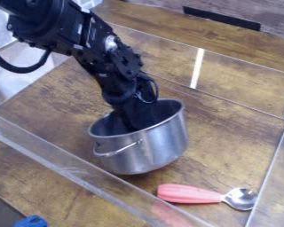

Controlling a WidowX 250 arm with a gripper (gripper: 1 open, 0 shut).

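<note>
A steel pot [145,151] with a side handle is tilted on the wooden work surface, its right side raised, slightly left of the middle of the view. The black arm reaches down from the upper left, and its gripper [139,113] is lowered into the pot's mouth. The fingertips are hidden by the pot, so whether they hold anything cannot be seen. A spoon with a pink handle [186,192] and a metal bowl end lies to the pot's lower right.
Clear plastic walls [74,169] border the work area. A small blue object [29,221] is at the bottom left corner. The wooden floor [227,133] right of and behind the pot is free.
</note>
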